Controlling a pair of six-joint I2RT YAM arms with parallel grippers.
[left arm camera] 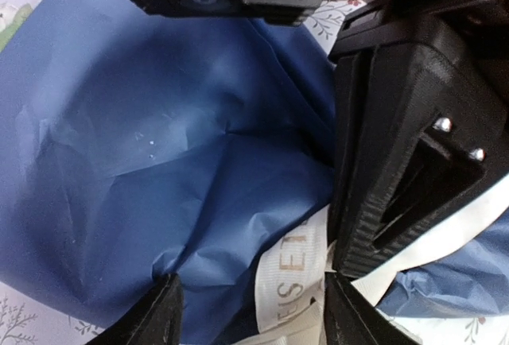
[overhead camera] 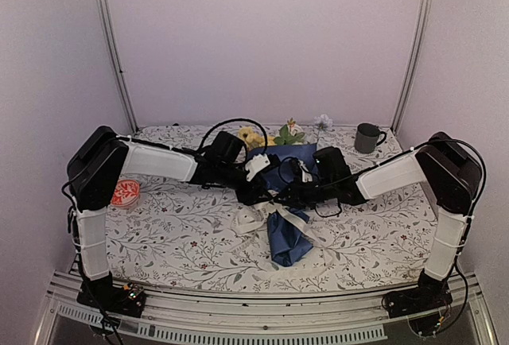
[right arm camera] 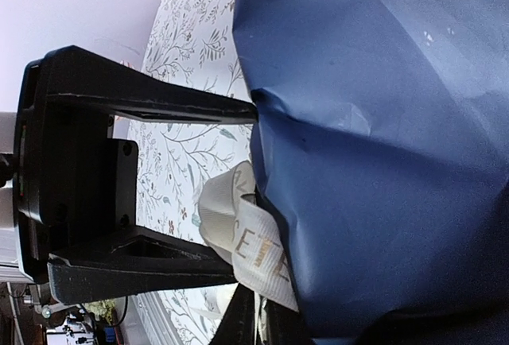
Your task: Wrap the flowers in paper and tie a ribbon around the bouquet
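Observation:
The bouquet lies in blue wrapping (overhead camera: 290,238), its yellow flowers (overhead camera: 250,136) at the back of the table. A whitish printed ribbon (left arm camera: 291,269) crosses the wrap's gathered waist, and its loose ends spread toward the front. At the waist my left gripper stands open, with blue wrap and ribbon showing between and beyond its fingers. My right gripper is close by on the other side, fingers apart. A ribbon loop (right arm camera: 262,253) lies against its lower fingertip, beside the wrap. The ribbon's crossing is partly hidden in the top view by both grippers.
A dark mug (overhead camera: 367,138) stands at the back right. A red-and-white round item (overhead camera: 125,193) lies at the left. The two grippers are very close together over the wrap. Patterned table is clear toward the front left and right.

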